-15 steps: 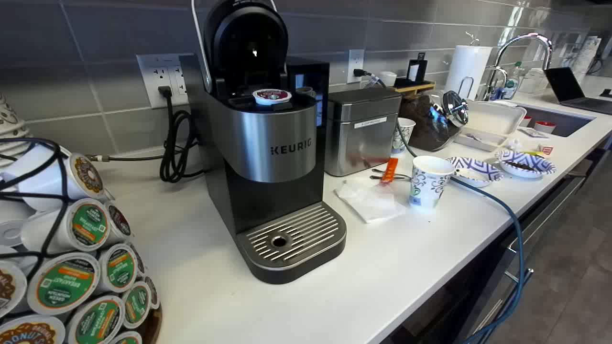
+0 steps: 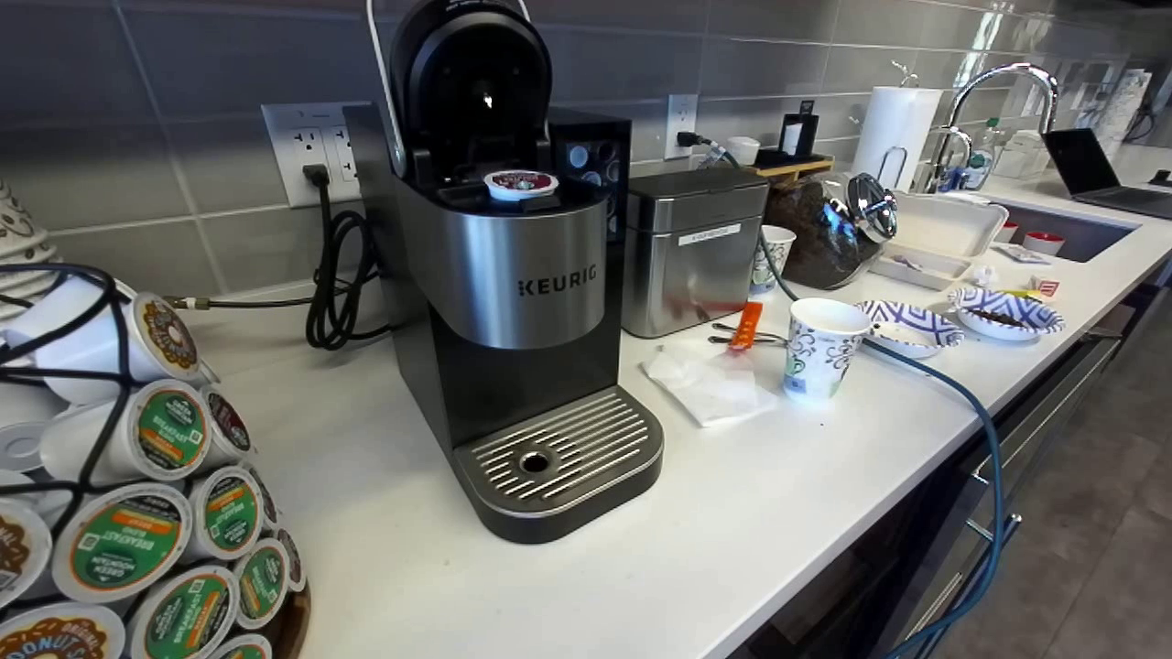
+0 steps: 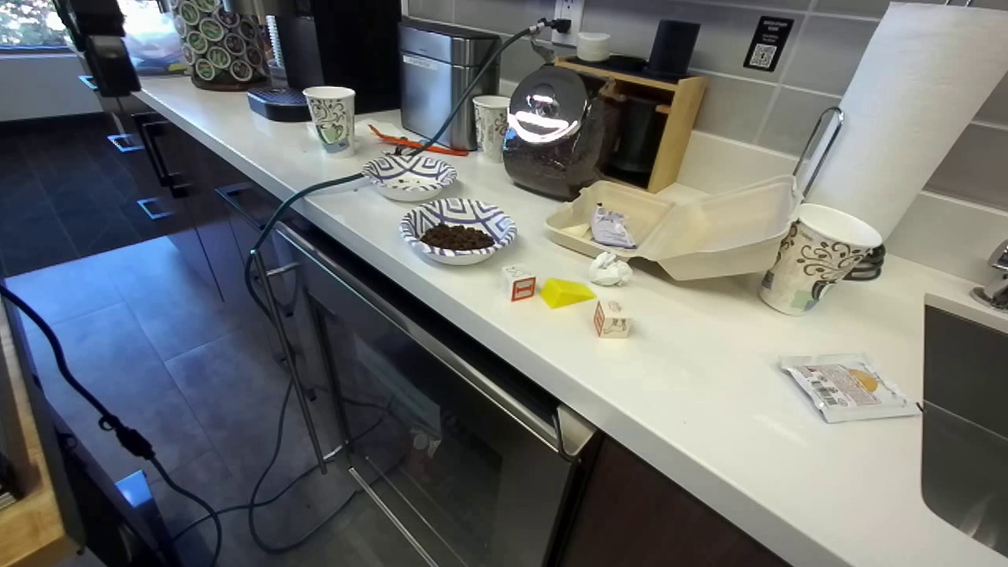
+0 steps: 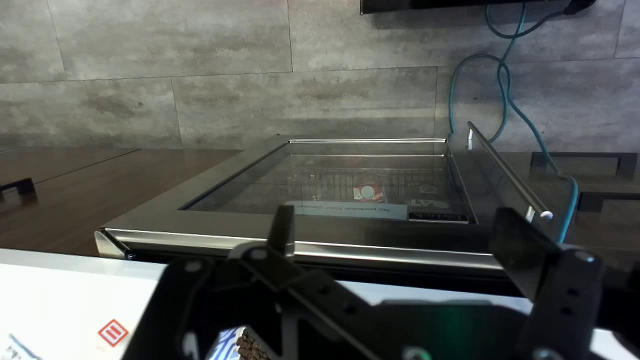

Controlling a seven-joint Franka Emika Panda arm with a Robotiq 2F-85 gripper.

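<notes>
In the wrist view my gripper is open, its two black fingers wide apart with nothing between them. Below it lie the dark glass appliance door [image 4: 324, 180] and the counter's front edge. A Keurig coffee maker [image 2: 516, 275] stands on the counter with its lid raised. One coffee pod [image 2: 519, 183] sits in its top, label upward. The drip tray [image 2: 560, 450] holds no cup. To the right of the machine is a patterned paper cup [image 2: 821, 346], upright. No gripper shows in exterior view 1.
Stacked coffee pods [image 2: 121, 538] fill the left front. A steel box [image 2: 694, 258], napkin [image 2: 709, 384] and a bowl of coffee beans [image 3: 458, 236] stand along the counter. A teal cable [image 2: 983, 439] hangs over the edge. Counter in front of the sink is partly clear.
The screen behind the Keurig now shows several round pictures, where it showed a different display before. The Keurig, pod and cup have not moved.
</notes>
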